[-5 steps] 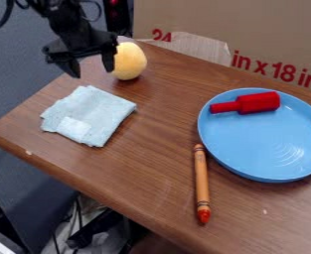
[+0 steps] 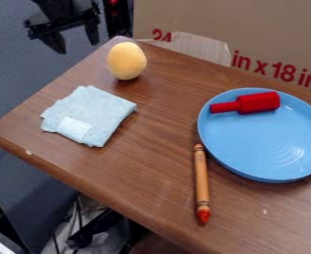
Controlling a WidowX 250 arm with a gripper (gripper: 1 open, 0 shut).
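Note:
My black gripper hangs at the upper left, above the floor beyond the table's far-left corner, its fingers spread apart with nothing between them. To its lower right a pale yellow egg-shaped object stands on the wooden table. A folded light blue cloth lies on the left part of the table. On the right, a red roller-like object rests on a blue plate. An orange crayon lies left of and in front of the plate.
A cardboard box with red printing stands along the back. The middle of the table, between cloth and plate, is clear. The table's left edge drops to the floor, where bags and dark items lie.
My gripper has moved up and to the left, away from beside the yellow egg-shaped object. The objects on the table look unchanged.

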